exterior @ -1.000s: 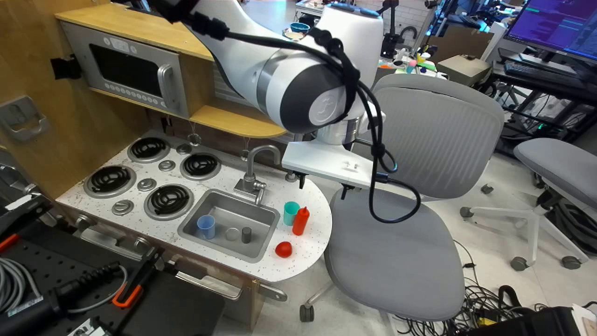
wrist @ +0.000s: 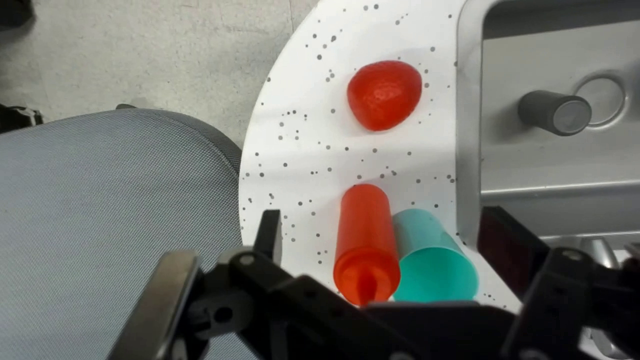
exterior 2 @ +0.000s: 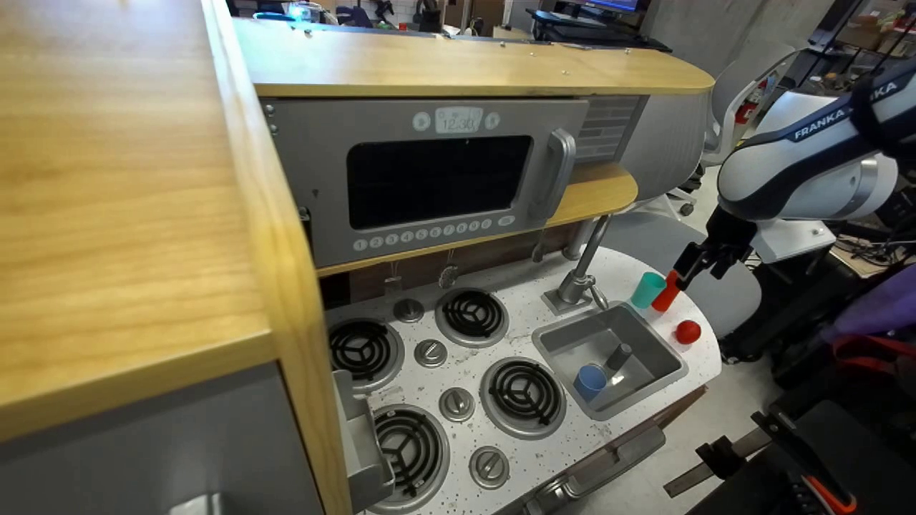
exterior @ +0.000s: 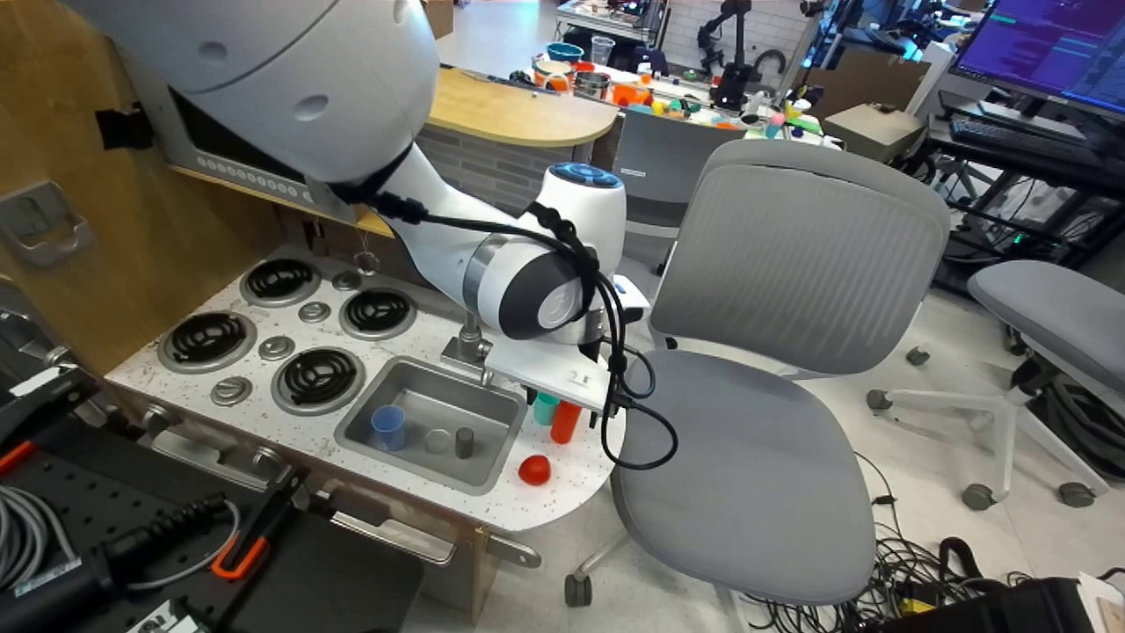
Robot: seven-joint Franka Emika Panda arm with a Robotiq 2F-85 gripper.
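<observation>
My gripper is open, its two fingers wide apart over the rounded end of the counter. Between them in the wrist view, a red squeeze bottle and a teal cup stand side by side, close together and below the fingers. A red rounded object lies on the counter a short way from the bottle. In exterior view 1 the hand hides the tops of the bottle and the cup. Nothing is held.
The sink beside these things contains a blue cup and a small grey cylinder. A faucet rises behind it. The wooden shelf and microwave overhang the counter's back. A grey chair adjoins the rounded edge.
My arm has come down and leftward in exterior view 1, from above the chair to over the bottle and teal cup. The counter objects appear unmoved.
</observation>
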